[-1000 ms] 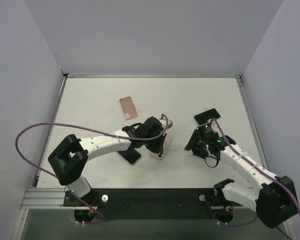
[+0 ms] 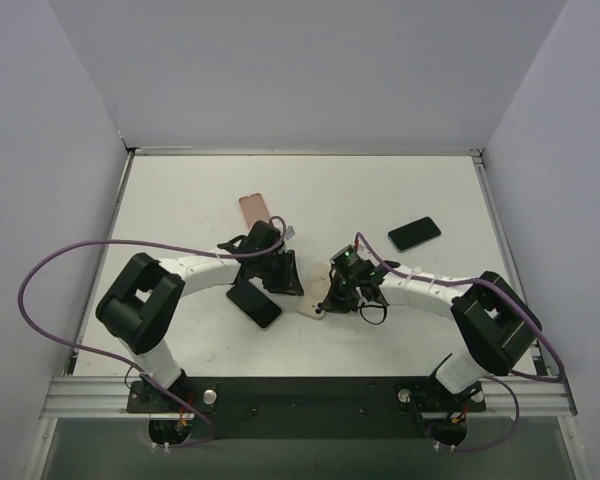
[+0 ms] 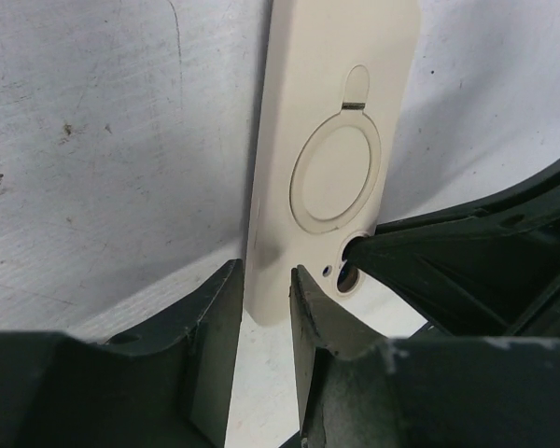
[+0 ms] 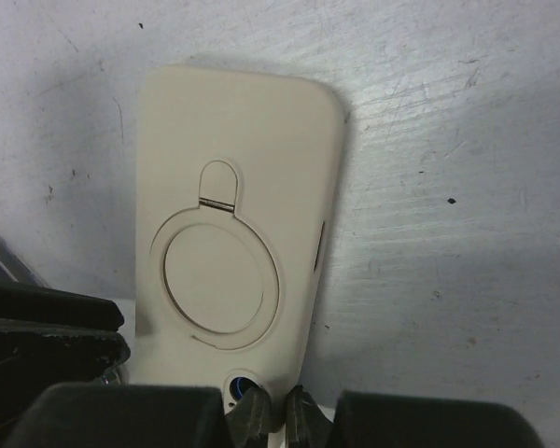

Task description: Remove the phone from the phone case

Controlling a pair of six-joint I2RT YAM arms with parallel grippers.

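A cream phone case [image 3: 331,65] with a ring stand lies back-up on the white table in the centre, seen in all views; whether a phone is inside cannot be told from this side. My right gripper is shut on the case's camera-end edge. My left gripper is just left of the case in the top view, its fingertips a little apart over the case's end in the left wrist view, with nothing seen held between them.
A black phone [image 2: 255,305] lies left of the case, another [image 2: 413,233] at the back right, and a pink slab [image 2: 252,208] at the back left. The back middle of the table is clear.
My left gripper has withdrawn leftward from over the case. My right gripper has come in from the right and taken hold of the case's edge.
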